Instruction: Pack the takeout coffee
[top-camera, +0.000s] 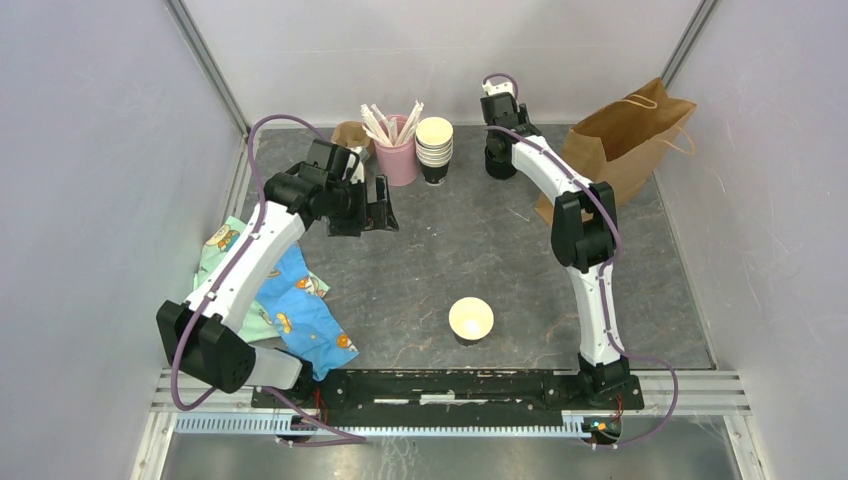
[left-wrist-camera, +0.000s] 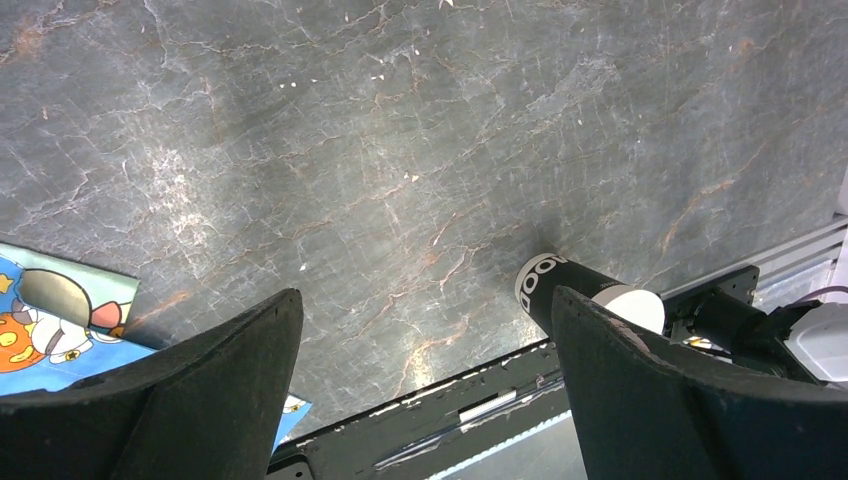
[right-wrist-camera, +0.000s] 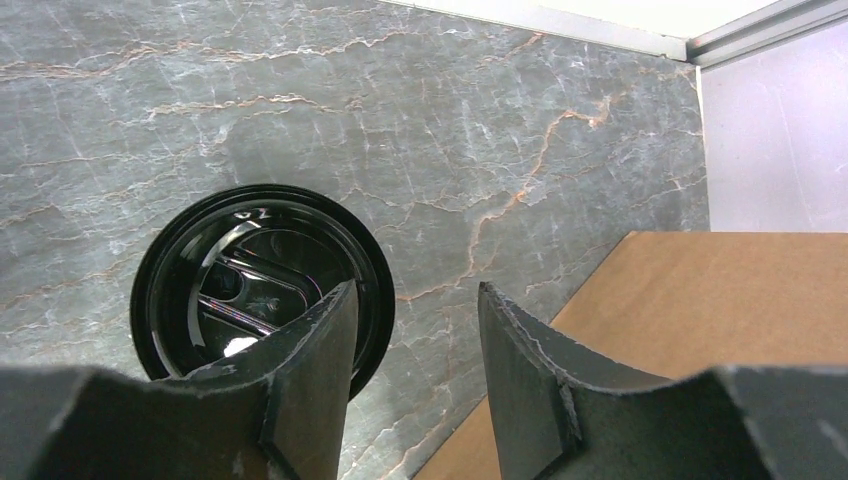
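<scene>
A dark cup with a cream interior (top-camera: 470, 317) stands alone at the front centre, also seen at the lower right of the left wrist view (left-wrist-camera: 560, 285). My right gripper is part open at a black lid (right-wrist-camera: 262, 275) at the back, with the lid's right rim between its fingers. The brown paper bag (top-camera: 630, 150) stands open to the right of it. A stack of cups (top-camera: 434, 145) stands at the back centre. My left gripper hangs open over the left middle of the table, nothing between its fingers.
A pink holder of wrapped sticks (top-camera: 396, 165) and a brown item (top-camera: 350, 135) are at the back left. Blue and green cartoon cloths (top-camera: 305, 320) lie at the left. The table's middle (top-camera: 440, 240) is clear.
</scene>
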